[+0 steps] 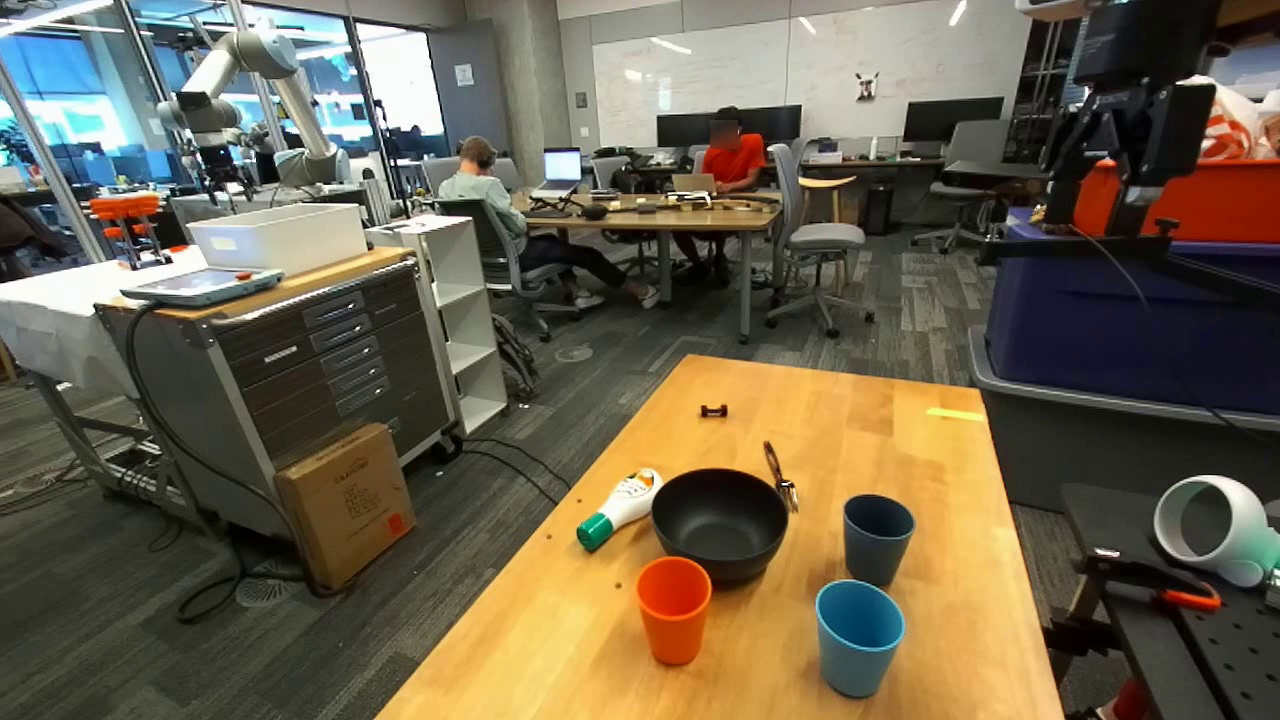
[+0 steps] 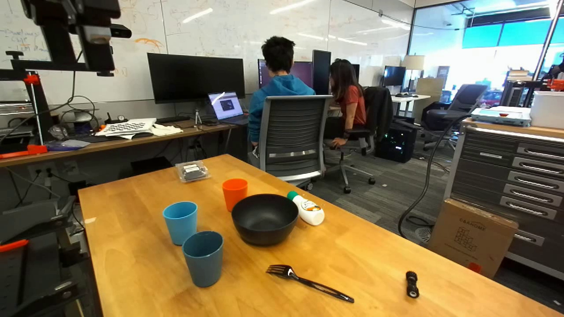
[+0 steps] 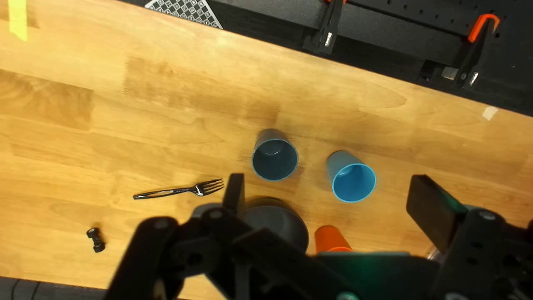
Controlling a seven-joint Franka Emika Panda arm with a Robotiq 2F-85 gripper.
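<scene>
My gripper hangs high above the table's right side, its two fingers apart and nothing between them. In the wrist view its fingers spread wide over the tabletop. A black bowl stands upright near the middle of the objects. Around it are an orange cup, a light blue cup and a dark blue-grey cup, all upright. A white bottle with a green cap lies beside the bowl. A black fork and a small black dumbbell-shaped piece lie flat, apart from the cups.
A clear plastic package sits at one end of the wooden table. Yellow tape marks the other end. Black equipment with orange-handled clamps runs along one edge. Bare tabletop surrounds the fork.
</scene>
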